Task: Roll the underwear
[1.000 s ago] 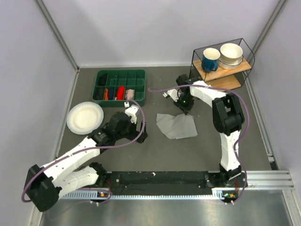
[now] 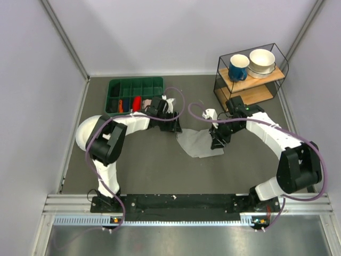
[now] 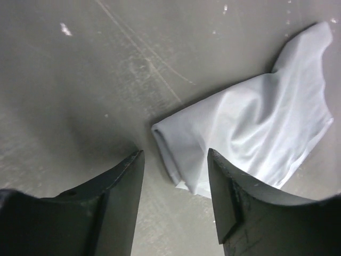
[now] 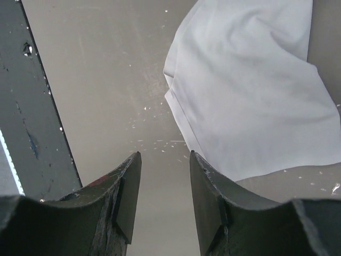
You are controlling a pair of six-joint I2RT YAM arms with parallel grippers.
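The grey-white underwear (image 2: 197, 143) lies flat but creased on the dark table between my grippers. My left gripper (image 2: 173, 124) is over its left end; in the left wrist view the cloth's folded corner (image 3: 184, 138) lies just ahead of the part-open fingers, nothing between them. My right gripper (image 2: 216, 141) is above the cloth's right part; in the right wrist view its fingers stand apart, empty, with the cloth (image 4: 256, 106) ahead and to the right.
A green divided box (image 2: 133, 85) with small items sits at the back left, a white plate (image 2: 84, 133) at far left, a wire shelf (image 2: 245, 95) with mug and bowls at back right. The front of the table is clear.
My left gripper has moved up and right to the cloth's left end. My right gripper has moved toward the front and right, over the cloth's right side.
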